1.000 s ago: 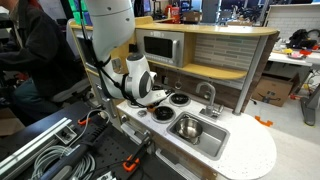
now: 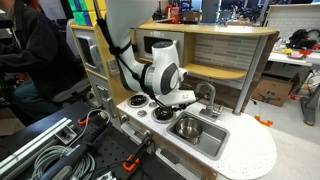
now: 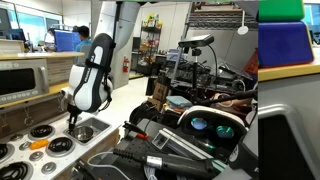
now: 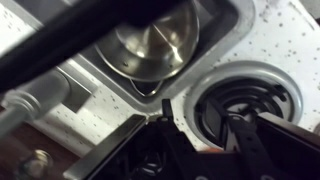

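My gripper [image 2: 183,101] hangs over the counter between the stove and the sink, at the end of the white arm. In the wrist view its dark fingers stand close together, with a small orange patch [image 4: 211,150] between them; the shape of what they hold is mostly hidden. A metal pot [image 4: 152,42] sits in the sink [image 2: 205,145], ahead of the fingers. Black coil burners [image 4: 250,98] lie beside the sink. An orange item [image 3: 38,144] rests on the stovetop.
A tall faucet [image 2: 208,97] rises behind the sink. The microwave [image 3: 22,83] and a wooden shelf stand along the back. Bare speckled counter [image 2: 250,148] lies to the right of the sink. A dark bar crosses the upper left of the wrist view.
The arm has swung right, from above the stove burners towards the sink, and now covers part of the microwave. The pot appears unmoved.
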